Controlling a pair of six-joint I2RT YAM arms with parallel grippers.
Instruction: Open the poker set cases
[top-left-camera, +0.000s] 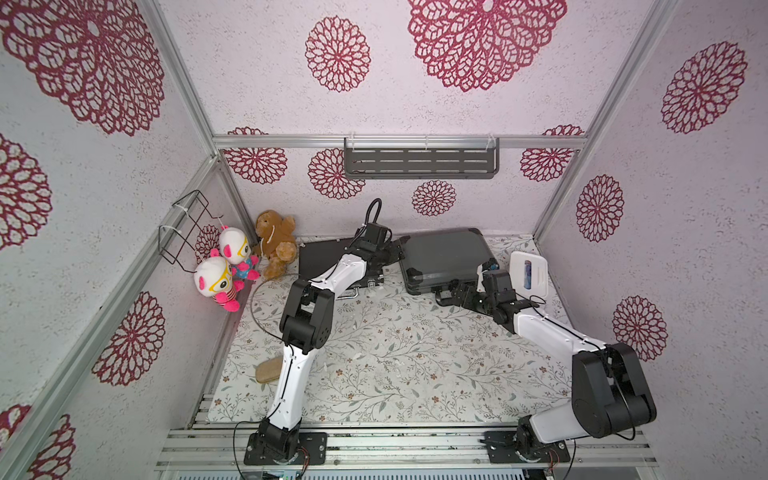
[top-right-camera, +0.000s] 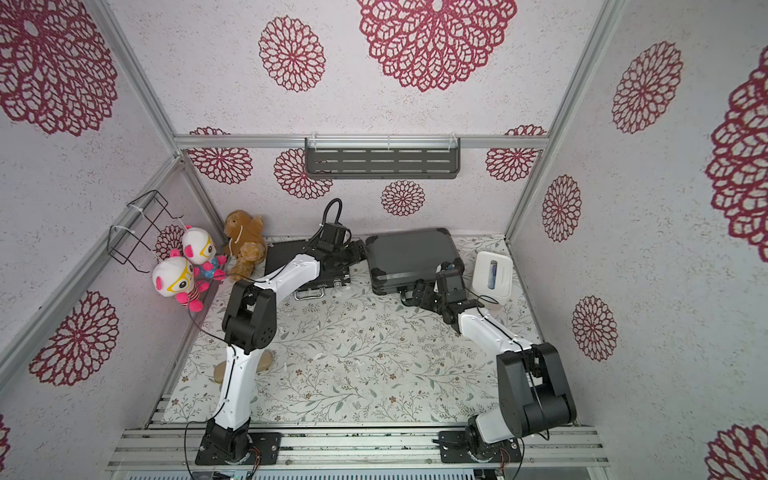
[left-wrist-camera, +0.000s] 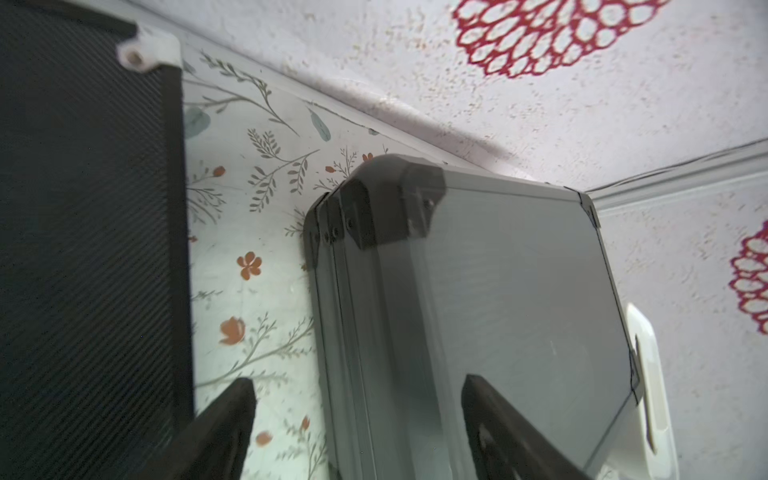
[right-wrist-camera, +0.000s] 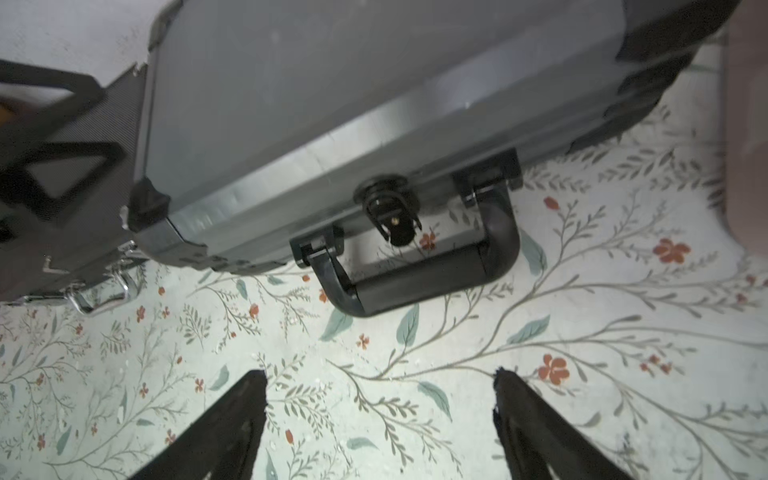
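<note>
The grey poker case (top-left-camera: 444, 257) lies closed near the back wall, its black handle (right-wrist-camera: 424, 280) and central latch (right-wrist-camera: 390, 212) facing front. To its left is a closed black case (top-left-camera: 324, 257) with a silver handle (top-right-camera: 309, 294). My left gripper, fingers apart and empty, hangs over the gap between the cases, by the grey case's left side. My right gripper stands in front of the grey case's handle, its fingers parted with nothing between them. In the top views the right arm partly covers that handle.
A white container (top-left-camera: 529, 274) sits right of the grey case. A brown teddy bear (top-left-camera: 276, 242) and two pink-and-white toys (top-left-camera: 216, 276) are at the left. A tan object (top-left-camera: 269, 369) lies front left. The front middle of the table is clear.
</note>
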